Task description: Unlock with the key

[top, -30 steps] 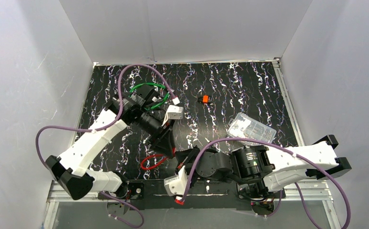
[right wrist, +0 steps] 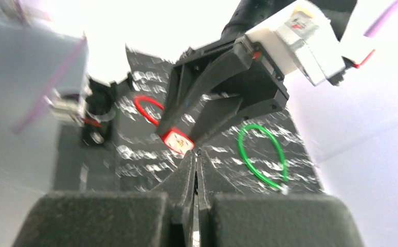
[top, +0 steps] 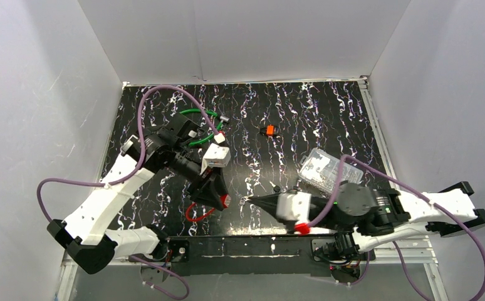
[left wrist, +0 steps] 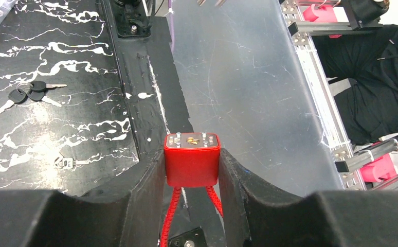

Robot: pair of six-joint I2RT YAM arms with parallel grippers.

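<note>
A red lock (left wrist: 192, 163) has a red cable (left wrist: 170, 218) that hangs below it, and my left gripper (top: 220, 195) is shut on its sides. The lock's metal face with brass parts is uncovered in the left wrist view. My right gripper is shut, its fingertips a short way from the lock. A thin dark strip shows between the right fingers; whether a key is held cannot be made out. On the table lie black-headed keys (left wrist: 36, 92) and small silver keys (left wrist: 66, 162).
A green cable loop (top: 217, 125) lies behind the left arm. An orange-and-black item (top: 269, 130) sits farther back. A clear plastic box (top: 323, 168) stands to the right. The black marbled table is mostly bare at the back.
The right arm has swung right and away from the front edge, and its gripper now points left towards the lock. The left gripper, still holding the lock, has shifted slightly left.
</note>
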